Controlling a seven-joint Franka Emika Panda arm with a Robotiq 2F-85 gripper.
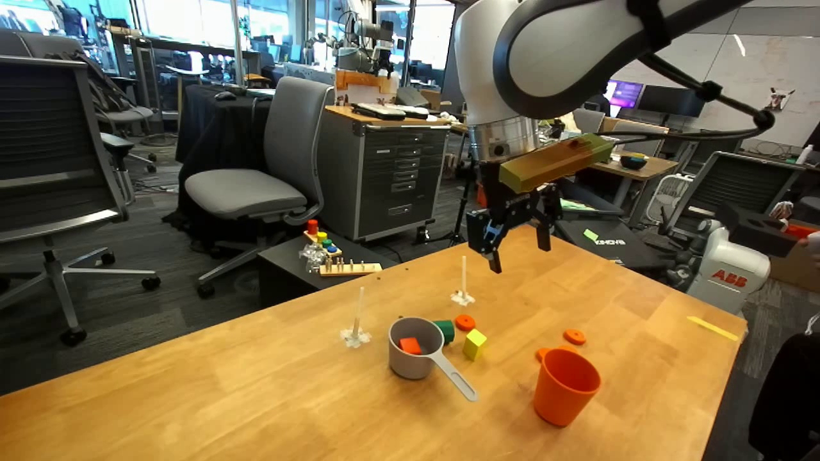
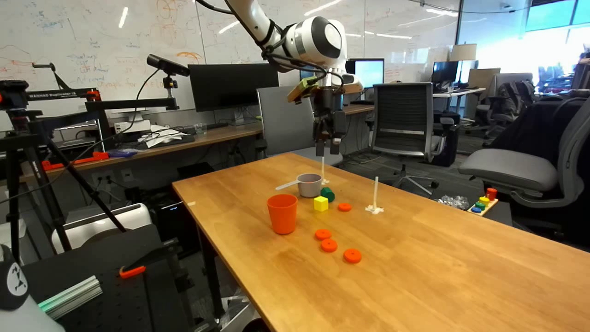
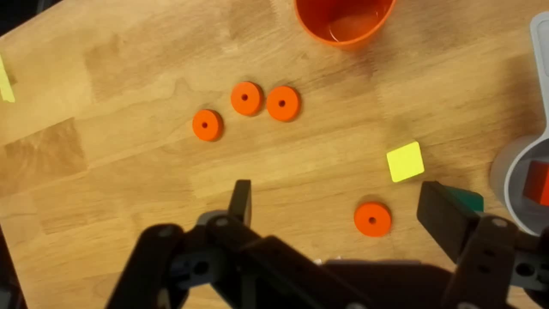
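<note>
My gripper hangs open above the table, its fingers wide apart with nothing between them. A grey measuring cup with a long handle stands on the wood, holding a red block. Beside the cup lies a dark green block, partly hidden by a finger in the wrist view. Near it are a yellow cube and an orange disc. Three more orange discs lie apart from these. An orange cup stands upright.
Two thin upright pegs rise from the table, a nearer peg and a farther peg in the second exterior view. Off the table's edge, a peg toy rests on a black box. Much of the tabletop is bare.
</note>
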